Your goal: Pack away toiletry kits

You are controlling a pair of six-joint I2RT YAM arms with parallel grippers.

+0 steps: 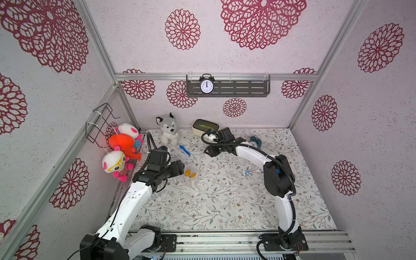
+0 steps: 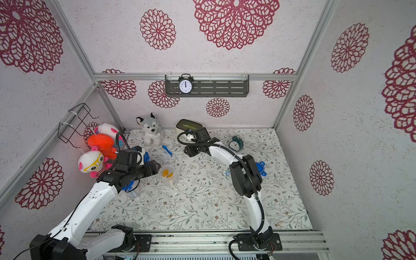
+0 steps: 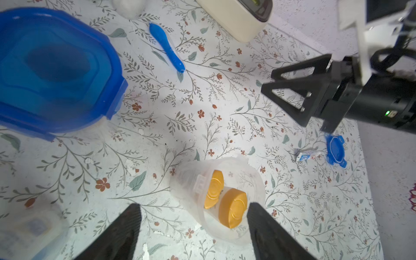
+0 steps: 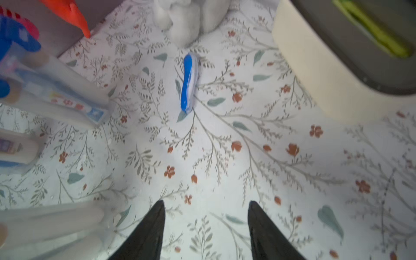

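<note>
A clear cup (image 3: 186, 190) holding two orange-capped items (image 3: 234, 208) stands upright on the patterned table, just past my left gripper. That gripper stands open, its fingers well apart and nothing between them. A slim blue object (image 4: 189, 82), like a toothbrush in a clear cover, lies in the open in front of the husky toy. My right gripper hovers over bare table to the right of it. Its fingers are apart with nothing between. At the left stands a large blue-topped container (image 3: 113, 82), close to the left wrist camera.
A cream box (image 1: 205, 125) with a dark top and a grey husky toy (image 1: 168, 130) stand along the back wall. On the right are a teal clock (image 2: 236, 143), a blue lid-like piece (image 3: 335, 149) and a small tube (image 3: 308, 154). The front middle is clear.
</note>
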